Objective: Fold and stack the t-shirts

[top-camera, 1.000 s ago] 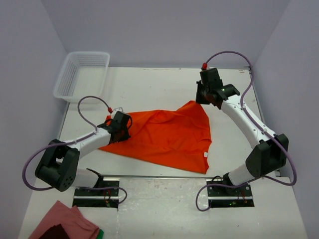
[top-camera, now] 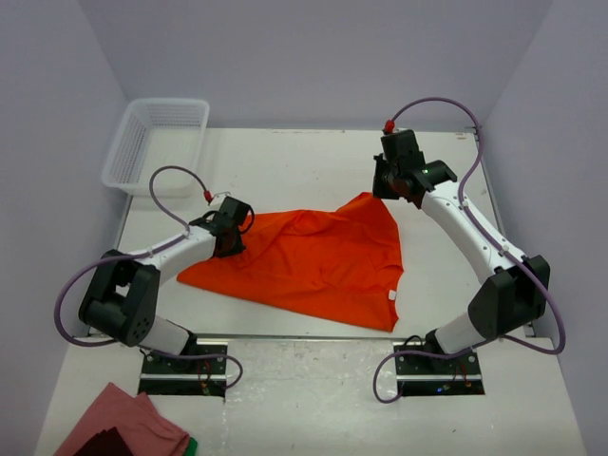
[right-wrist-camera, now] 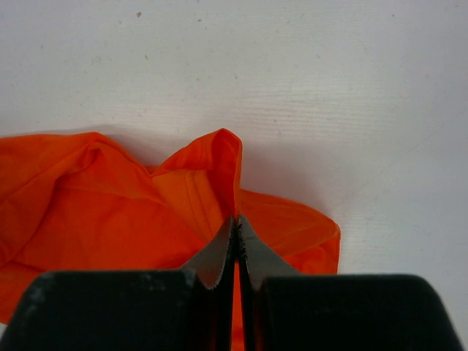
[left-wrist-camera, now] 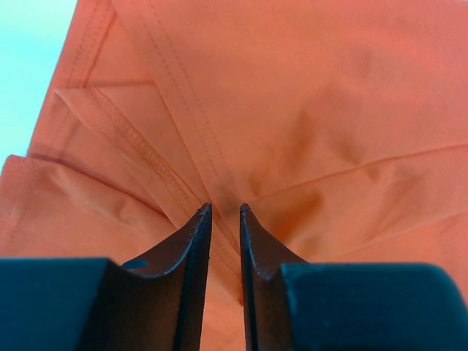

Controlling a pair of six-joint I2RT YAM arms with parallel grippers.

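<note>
An orange-red t-shirt point(top-camera: 313, 261) is spread and creased across the middle of the table, with folded layers along its left side. Over that left part hangs my left gripper, its fingers a narrow gap apart and bare cloth visible below them. At the shirt's far right corner, my right gripper is shut on a raised edge of the cloth. A thin strip of the orange t-shirt point(right-wrist-camera: 194, 197) shows between these fingers, and the corner peaks just beyond them. The left arm hides some of the shirt's left end in the top view.
An empty white basket point(top-camera: 157, 147) stands at the back left. Pinkish-red cloth point(top-camera: 123, 427) lies at the front left, off the work surface. Bare white table point(top-camera: 285, 161) shows behind the shirt and to its right.
The right arm is still.
</note>
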